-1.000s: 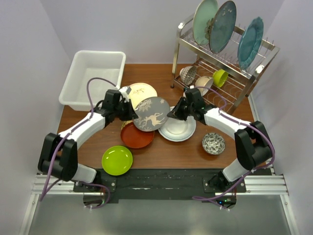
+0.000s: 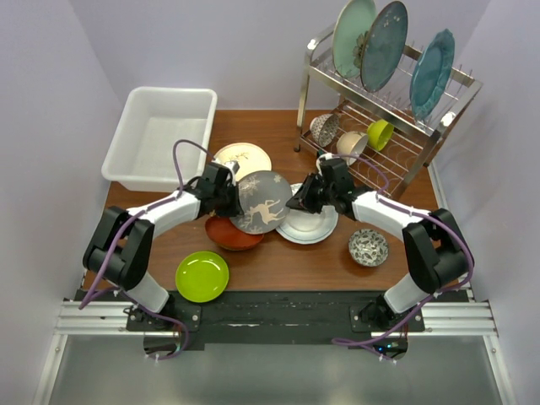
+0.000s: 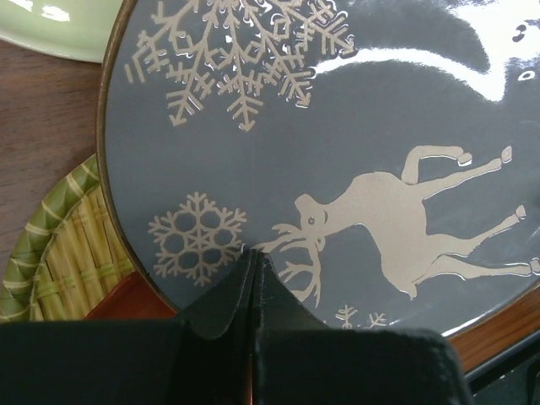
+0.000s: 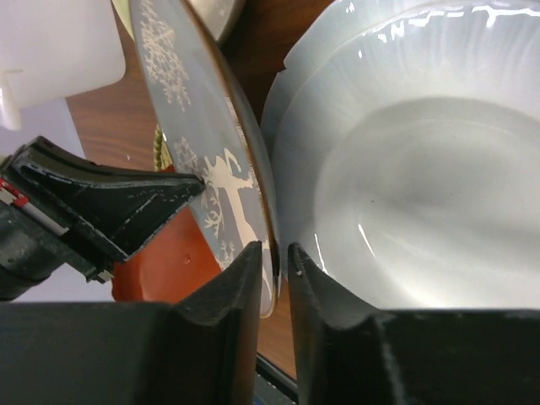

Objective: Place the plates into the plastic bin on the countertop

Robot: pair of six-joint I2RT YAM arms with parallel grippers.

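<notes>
A grey plate with a reindeer and snowflakes [image 2: 261, 202] stands tilted between my grippers, over the red plate [image 2: 232, 236] and beside stacked white plates [image 2: 314, 228]. My left gripper [image 2: 233, 205] is shut, its tips against the plate's face at the left. My right gripper is part open at the plate's right rim, which stands between its fingers in the right wrist view; whether it grips is unclear. The white plastic bin [image 2: 116, 164] is at the back left. A cream plate [image 2: 245, 156] and a green plate [image 2: 202, 277] also lie on the counter.
A metal rack [image 2: 447, 114] with plates and bowls stands at the back right. A patterned bowl [image 2: 369, 247] sits at the front right. The counter's front edge lies just below the green plate.
My left gripper has moved right and slightly down against the grey plate, which has shifted slightly down and looks more tilted. My right gripper has moved little.
</notes>
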